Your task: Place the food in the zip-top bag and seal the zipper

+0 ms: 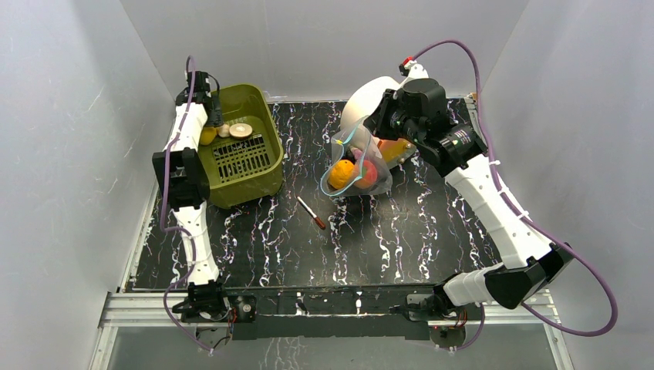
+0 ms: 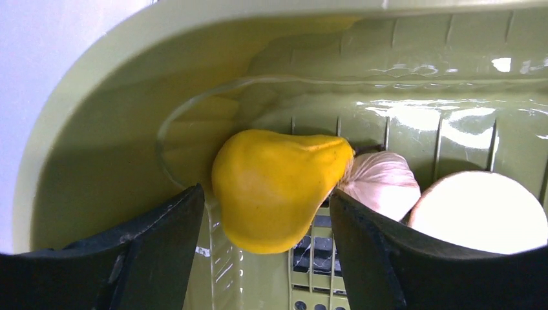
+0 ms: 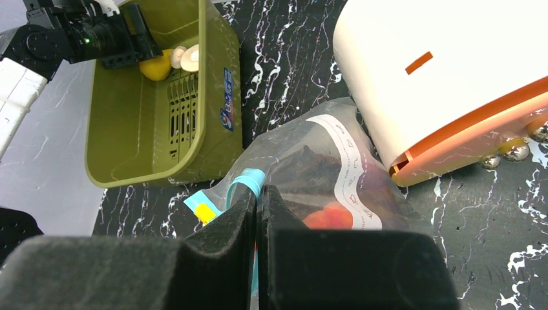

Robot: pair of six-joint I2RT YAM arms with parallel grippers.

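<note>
My left gripper is open inside the green basket (image 1: 262, 173), its fingers either side of a yellow pear-shaped fruit (image 2: 274, 187). Beside it lie a pinkish bulb (image 2: 381, 184) and a pale round item (image 2: 478, 210). My right gripper is shut at the top edge of the zip bag (image 3: 304, 155), with the bag's blue zipper rim between its fingertips. The bag holds an orange fruit (image 1: 342, 174), a red fruit (image 1: 366, 176) and darker items, partly hidden by the plastic.
A white and orange container (image 3: 446, 77) stands behind the bag. A knife (image 1: 311, 212) with a dark red handle lies on the marble-patterned table (image 1: 332, 258), whose middle and front are otherwise clear. Grey walls enclose the sides and back.
</note>
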